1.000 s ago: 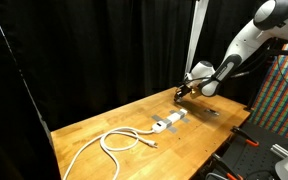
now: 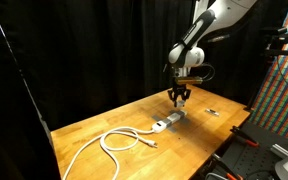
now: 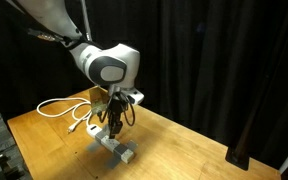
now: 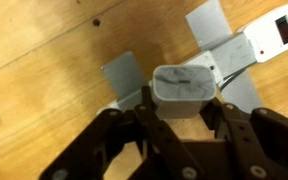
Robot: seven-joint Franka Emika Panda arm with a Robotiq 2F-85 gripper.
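Observation:
Between the fingers of my gripper is a small white block-like object (image 4: 184, 84) with a greyish top face, and the fingers are shut on it. Beneath it lies a white power strip (image 4: 229, 57), fixed to the wooden table by several pieces of grey tape (image 4: 209, 22). The held object covers part of the strip in the wrist view. In the second exterior view my arm stands over the strip (image 3: 111, 144), its fingers pointing down. Whether the object touches the strip cannot be told.
A white cord (image 2: 111, 133) loops over the table's left part in the first exterior view. Small items (image 2: 212, 112) lie to the right of the strip. Black curtains (image 2: 114, 50) hang behind, and much of the wooden table (image 2: 84, 130) is bare.
My arm has come from the table's far right side toward the viewer, and the gripper now hangs above the end of the power strip. The strip and cord have stayed put.

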